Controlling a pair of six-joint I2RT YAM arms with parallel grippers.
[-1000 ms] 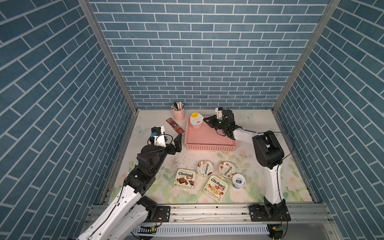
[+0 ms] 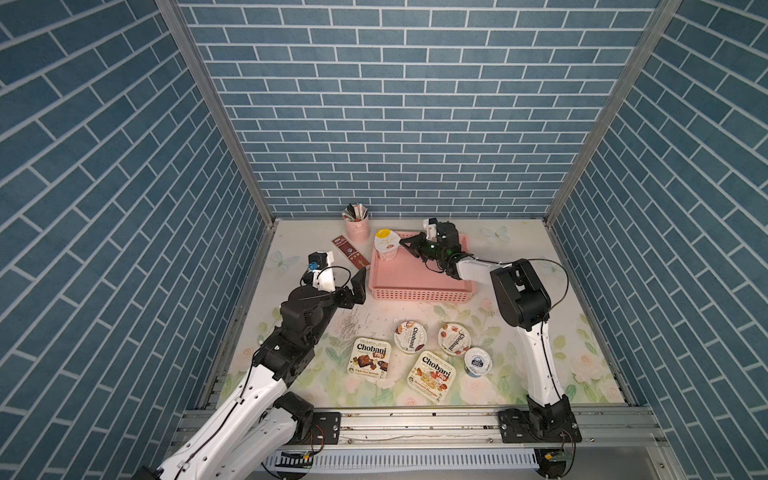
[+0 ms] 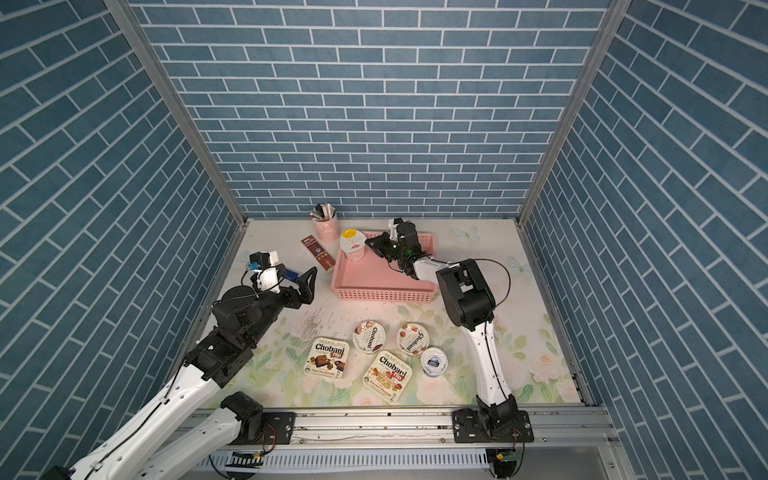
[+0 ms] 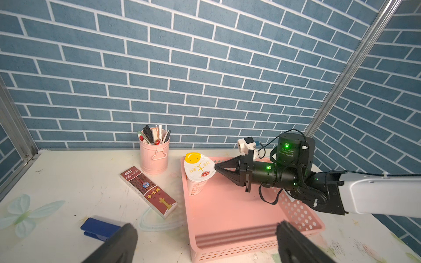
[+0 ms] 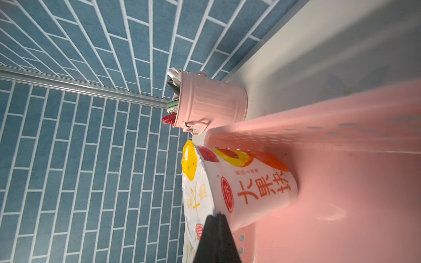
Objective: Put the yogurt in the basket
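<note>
A white yogurt cup [image 5: 258,188] with a yellow-marked foil lid tilts at the back left corner of the pink basket [image 2: 421,293]. My right gripper is shut on the rim of its lid, reaching from the right, as the right wrist view shows. Whether the cup's base touches the basket floor I cannot tell. In the left wrist view, my left gripper stands open and empty, its blurred fingers wide apart before the basket's front left. On the table in front lie more yogurts: a square Chobani tub [image 2: 369,357], another square tub [image 2: 432,375] and several round cups.
A pink pen bucket [image 4: 154,155] stands behind and left of the basket. Beside the basket lies a brown pencil box [image 4: 148,190], with a dark blue object [image 4: 100,228] nearer the left gripper. The basket's middle is empty.
My right gripper has carried the yogurt leftward, closer to the basket's left wall, still holding its rim. The left arm has shifted only slightly, its gripper staying open.
</note>
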